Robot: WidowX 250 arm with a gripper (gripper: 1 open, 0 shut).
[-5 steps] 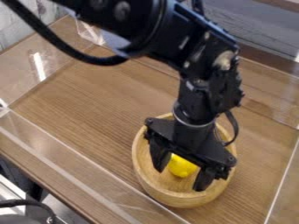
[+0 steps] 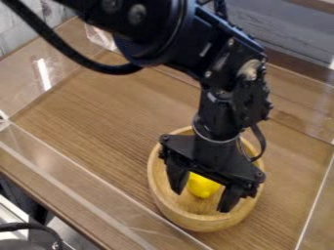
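Observation:
My black gripper (image 2: 202, 184) reaches down into a round wooden bowl (image 2: 196, 220) on the right part of the wooden table. A yellow object (image 2: 201, 187) lies in the bowl between my open fingers. Its exact shape is partly hidden by the gripper.
The table (image 2: 92, 122) is bare to the left and behind the bowl. Clear strips run along the near left and right edges. A black cable arches over the upper left, and a grey-blue wall (image 2: 287, 29) stands at the back.
My gripper has shifted slightly over the bowl since a second ago. The bowl and yellow object look nearly unchanged.

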